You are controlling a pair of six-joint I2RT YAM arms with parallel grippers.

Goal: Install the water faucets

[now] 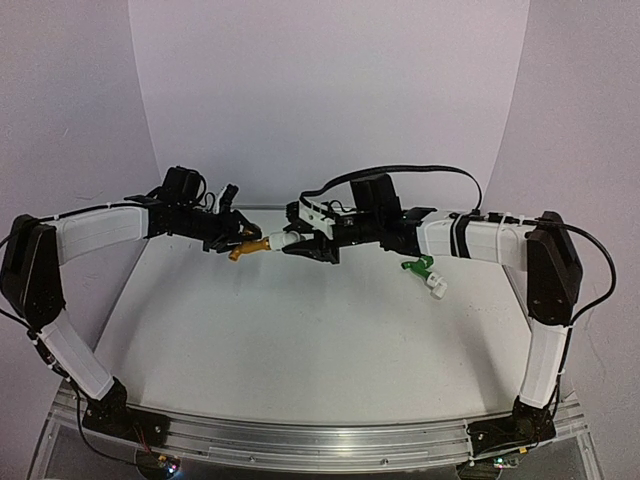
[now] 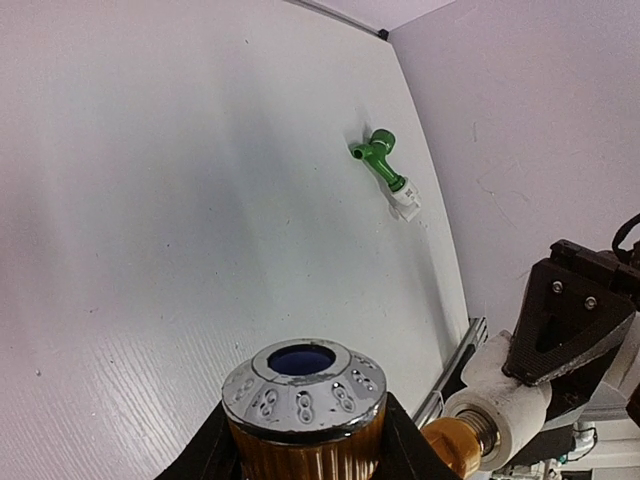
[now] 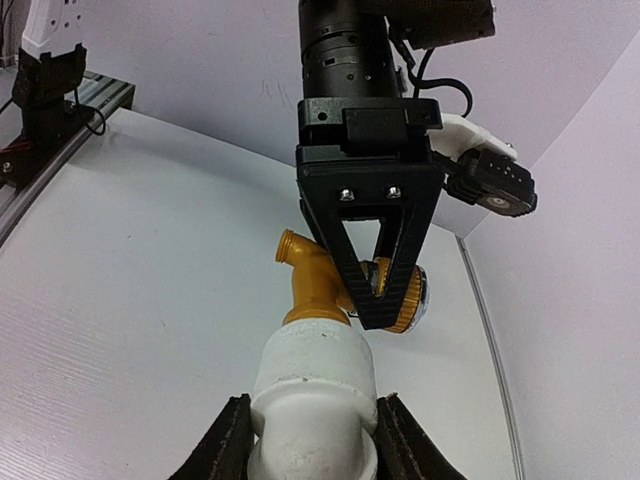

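Note:
An orange faucet (image 1: 251, 247) and a white pipe piece (image 1: 284, 240) are held end to end above the table. My left gripper (image 1: 246, 237) is shut on the faucet's ribbed knob, whose silver cap (image 2: 305, 385) faces the left wrist camera. From the right, my right gripper (image 1: 316, 240) is shut on the white pipe piece (image 3: 315, 370). Metal threads (image 2: 486, 430) show between orange and white in the left wrist view; how deeply they are joined I cannot tell. The faucet's open spout (image 3: 287, 246) points aside in the right wrist view.
A green faucet (image 1: 419, 265) with a white piece (image 1: 437, 286) on its end lies at the right of the table, just in front of the right arm. The white tabletop (image 1: 290, 345) in front of the arms is otherwise bare. Walls enclose the back and sides.

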